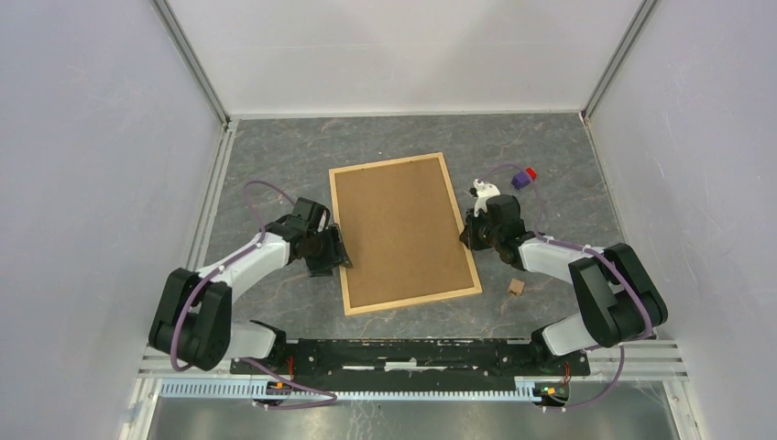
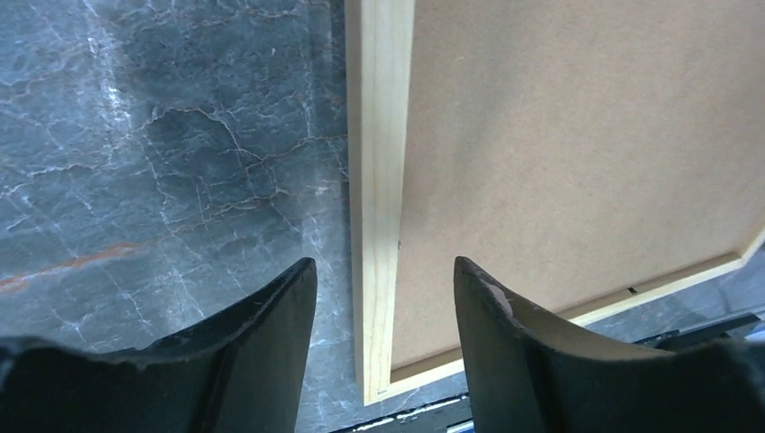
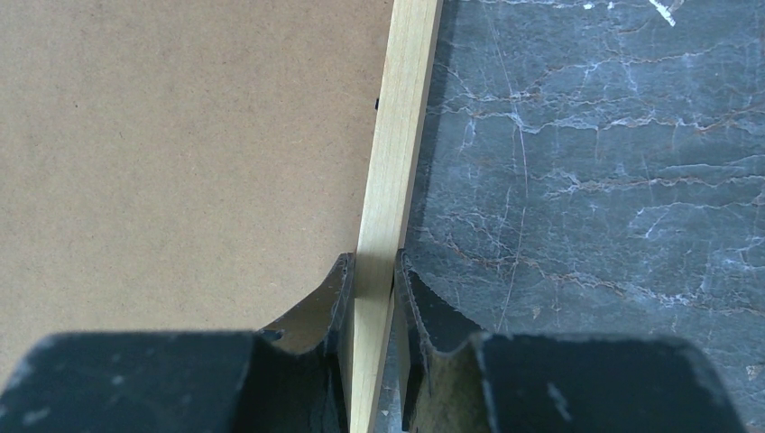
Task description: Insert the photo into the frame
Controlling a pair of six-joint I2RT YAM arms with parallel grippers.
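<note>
A light wooden frame (image 1: 410, 300) with a plain brown backing board (image 1: 399, 234) lies slightly turned on the grey table. My right gripper is shut on the frame's right rail (image 3: 393, 135), one finger on each side of the wood. Over the left rail (image 2: 381, 207) stands my left gripper, open, its fingers spread to either side of the wood and nothing held. The backing fills the frame's inside. No photo shows in any view.
A purple block with a red part (image 1: 521, 180) lies at the back right. A small wooden block (image 1: 516, 287) sits near the right arm. Bare table (image 1: 284, 156) extends behind and left of the frame.
</note>
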